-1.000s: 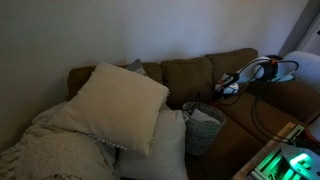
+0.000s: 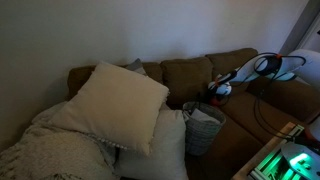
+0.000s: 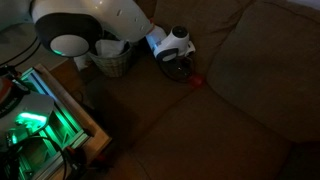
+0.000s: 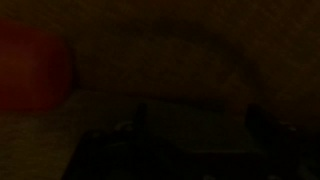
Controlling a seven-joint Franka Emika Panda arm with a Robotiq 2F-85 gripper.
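My gripper (image 3: 186, 72) is low over the brown couch seat, near the backrest, in exterior view 2. A small red object (image 3: 197, 80) lies just beside its fingers. In the dark wrist view the red object (image 4: 32, 68) shows at the left edge, outside the space between the fingertips. The gripper stands open there, and only couch fabric is visible between its fingers. Exterior view 1 shows the gripper (image 2: 213, 98) behind the basket's right side, too small for detail.
A woven basket (image 2: 203, 133) with light cloth inside stands left of the arm. Large white pillows (image 2: 115, 105) and a fluffy blanket (image 2: 50, 152) fill the couch's left part. In exterior view 2 the seat (image 3: 200, 135) in front of the gripper is bare.
Over the last second the arm has shifted left and slightly down towards the couch seat. The basket and pillows have stayed put.
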